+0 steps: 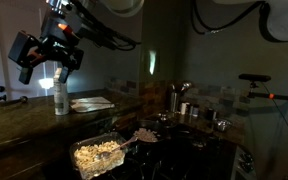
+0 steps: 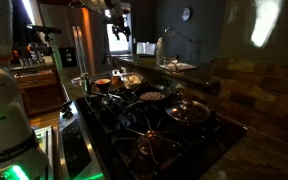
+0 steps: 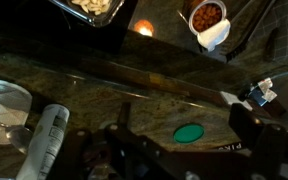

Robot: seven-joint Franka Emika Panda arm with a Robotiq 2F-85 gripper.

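My gripper [image 1: 43, 76] hangs in the air above the counter at the left, pointing down. Its two fingers stand apart, open, with nothing visible between them. Beside it in exterior view 1 is a white bottle [image 1: 61, 98], upright on the counter, its top partly overlapped by the gripper. The wrist view shows the bottle [image 3: 46, 140] at the lower left, outside the fingers. A green oval item [image 3: 188, 133] lies on the dark surface below the gap between the fingers. A glass dish of pale food [image 1: 96, 157] has a spoon or spatula resting in it.
A white cloth or mitt [image 1: 91, 104] lies to the right of the bottle. An open container of reddish-brown food [image 3: 206, 16] is at the wrist view's top. Pans [image 2: 187, 109] occupy the dark stove; a tall ledge [image 3: 114, 72] borders the counter.
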